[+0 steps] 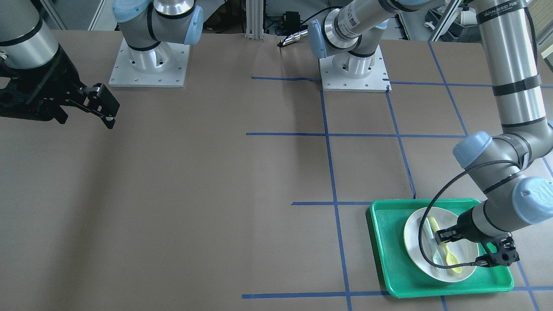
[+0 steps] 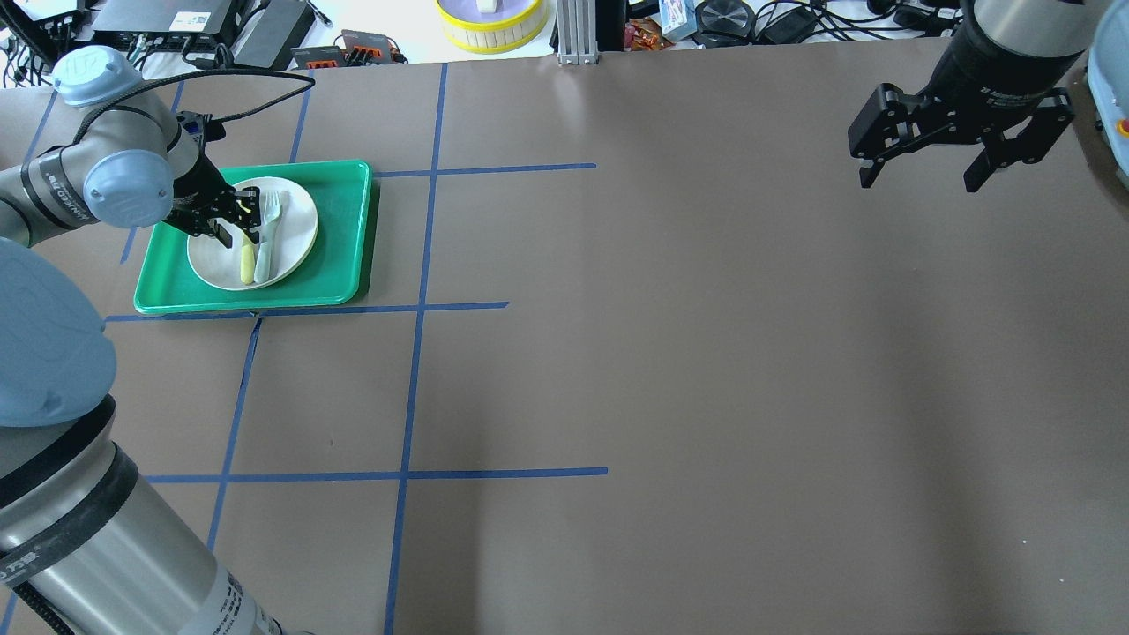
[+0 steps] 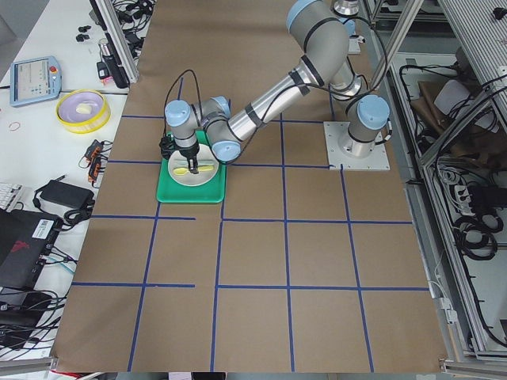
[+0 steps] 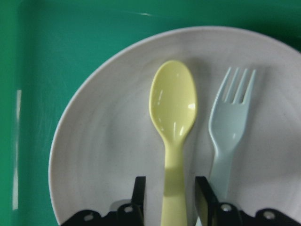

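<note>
A green tray (image 1: 383,238) holds a white plate (image 4: 108,141) on which lie a yellow spoon (image 4: 173,103) and, just right of it in the wrist view, a pale mint fork (image 4: 228,122). My gripper is open low over the plate, its two black fingers either side of the spoon's handle, with gaps on both sides; the right finger partly hides the fork's handle. From above, the arm reaches over the tray's left part (image 2: 159,275).
Bare taped table (image 1: 217,197) fills the middle. A second arm's gripper (image 2: 953,138) hangs at the opposite side. Cables, devices and a yellow round container (image 3: 81,111) stand on a white side table beyond the edge.
</note>
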